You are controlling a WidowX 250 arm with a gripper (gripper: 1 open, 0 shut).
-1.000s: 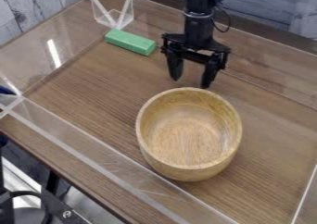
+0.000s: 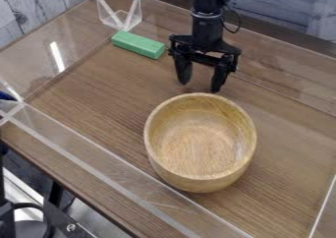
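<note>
The black gripper (image 2: pixel 202 76) hangs low over the wooden table at the upper middle, open, its two dark fingers apart with nothing clearly between them. Below it and slightly to the right sits a large round wooden bowl (image 2: pixel 199 146), which looks empty. A green block (image 2: pixel 138 45) lies up and to the left of the gripper, apart from it.
A clear plastic object (image 2: pixel 118 13) stands at the back left, behind the green block. The table's left side (image 2: pixel 79 104) and its right side are largely bare. Dark edges border the table at the lower left.
The arm and gripper have shifted very slightly over the last second, staying over the same patch of table. The bowl and green block have not moved.
</note>
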